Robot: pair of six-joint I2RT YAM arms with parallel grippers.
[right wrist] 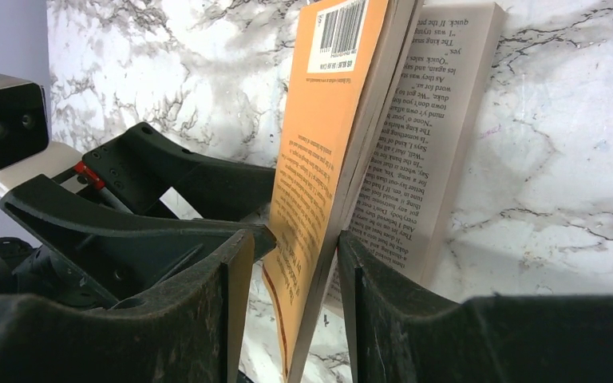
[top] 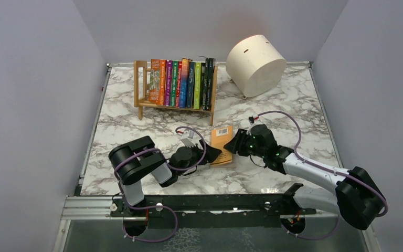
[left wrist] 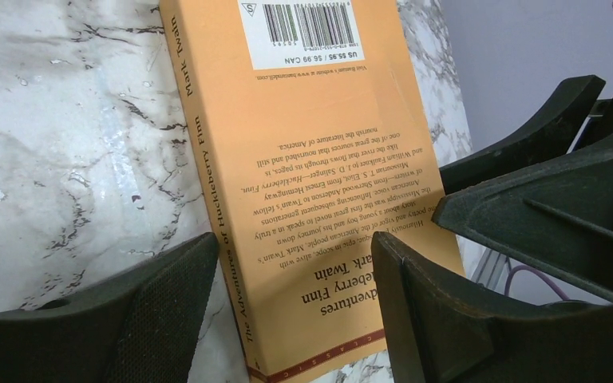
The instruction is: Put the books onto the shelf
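Note:
An orange paperback (top: 221, 137), Huckleberry Finn with back cover up, is held tilted between the grippers at the table's front middle. In the right wrist view a pale page block (right wrist: 415, 136) lies beside and under it. My left gripper is open, its fingertips at the orange cover (left wrist: 303, 144) near the spine and across it. My right gripper is part open, one fingertip at the book's page edge, with the orange cover (right wrist: 319, 128) between its fingers.
A wooden rack (top: 139, 84) of upright colourful books stands at the back left. A white cylinder (top: 252, 68) lies at the back right. The table's sides are clear marble (top: 115, 126).

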